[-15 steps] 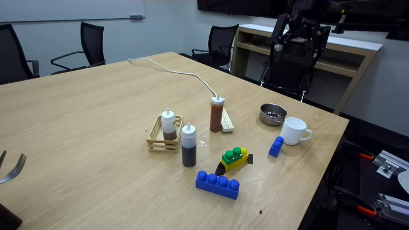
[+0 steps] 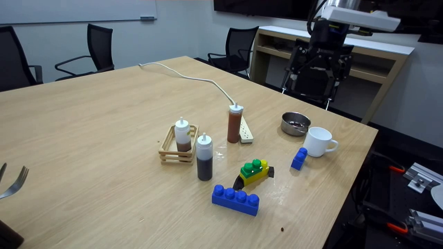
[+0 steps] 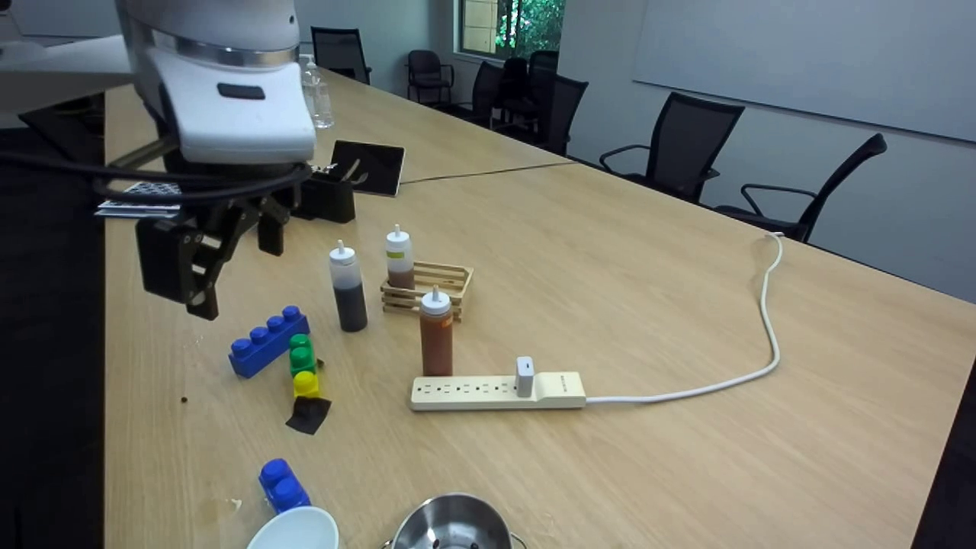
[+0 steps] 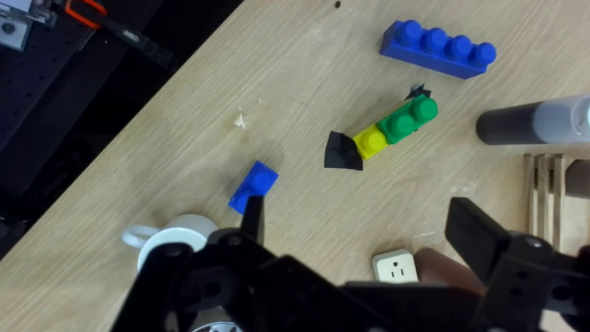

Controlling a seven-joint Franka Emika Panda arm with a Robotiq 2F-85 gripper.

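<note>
My gripper [image 2: 313, 85] hangs high above the table, open, with nothing between its fingers; its two black fingers [image 4: 254, 218] stand wide apart in the wrist view. Below lie a small blue brick [image 4: 255, 185], a green brick [image 4: 401, 126] on top of a yellow brick [image 4: 371, 141] held by black tape [image 4: 341, 150], and a long blue brick [image 4: 434, 52]. A white mug [image 2: 317, 141] stands touching or very near the small blue brick. Just behind the mug is a metal bowl [image 2: 295, 124] with dark bits in it.
A bottle of dark sauce [image 2: 204, 159], a red-brown sauce bottle [image 2: 234, 126] and a wooden crate [image 2: 176, 158] holding another bottle [image 2: 182, 136] stand mid-table. Beside the red-brown bottle lies a power strip [image 3: 471, 393] with a white cord. The table's far left holds a dark container with forks.
The arm has come lower in exterior view 1, its white wrist now showing at the top. Objects on the table have stayed in place.
</note>
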